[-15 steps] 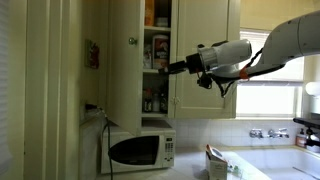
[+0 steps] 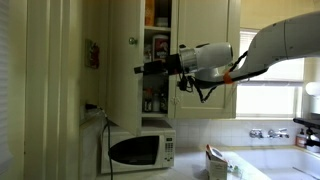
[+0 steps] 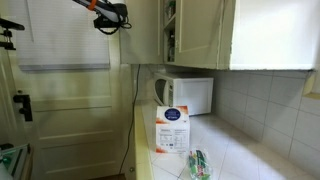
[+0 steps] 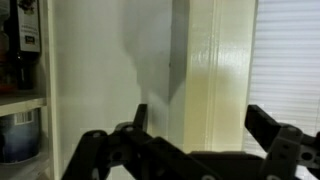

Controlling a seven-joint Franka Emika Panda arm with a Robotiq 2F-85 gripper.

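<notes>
My gripper (image 2: 150, 69) is open, held high in front of the cabinet; nothing shows between its fingers in the wrist view. A tall white cabinet door (image 2: 126, 60) stands swung open, and the gripper's tip overlaps its edge in exterior view 1. In the wrist view a pale door panel (image 4: 110, 75) fills the middle, with a cream vertical strip (image 4: 218, 75) beyond the gap between the fingers. I cannot tell whether the gripper touches the door. Inside the open cabinet, shelves (image 2: 157, 30) hold jars, bottles and packages.
Below the cabinet a white microwave (image 2: 140, 149) sits on the counter. A box (image 3: 172, 130) and a clear bag (image 3: 197, 165) stand near the counter's edge. To the right is a sink (image 2: 270, 160); another cabinet door (image 2: 208, 60) is closed.
The arm has moved left in exterior view 1, carrying the gripper across the cabinet opening to the open door's edge. The door looks unmoved.
</notes>
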